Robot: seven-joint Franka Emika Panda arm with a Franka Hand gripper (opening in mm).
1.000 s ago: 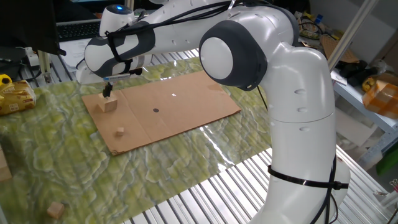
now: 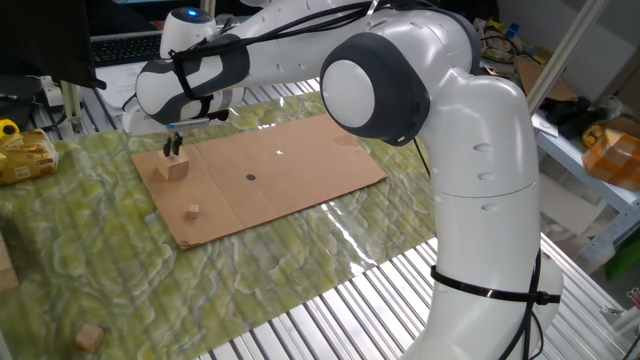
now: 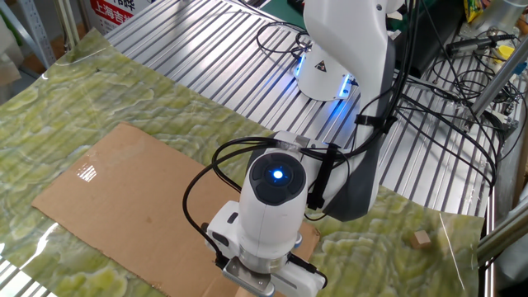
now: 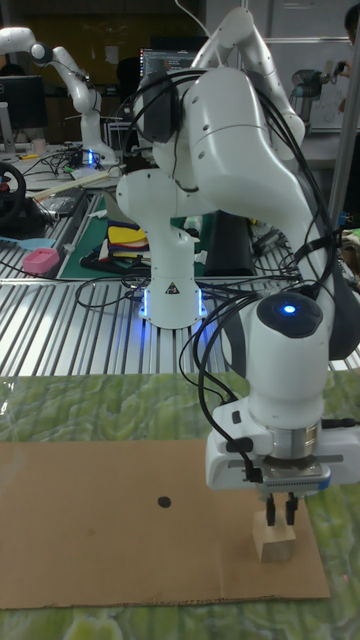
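A pale wooden block (image 2: pixel 172 168) rests near one end of the brown cardboard sheet (image 2: pixel 300 165). My gripper (image 2: pixel 173 146) points down right over it, and its two dark fingers stand apart, so it is open. In the third exterior view the fingertips (image 4: pixel 271 521) reach the top of the block (image 4: pixel 275 544); whether they touch it I cannot tell. Nothing clearly shows between them. The second exterior view hides the fingers and that block below the hand.
A small wooden cube (image 2: pixel 193 211) lies on the cardboard near the block. Another cube (image 2: pixel 90 337) sits on the green marbled cover by the front edge. A yellow packet (image 2: pixel 27 158) is at the far left. Most of the cardboard is bare apart from a black dot (image 2: pixel 250 177).
My fingers, close together a second ago, have parted. The arm, the block and the small cube have kept their places.
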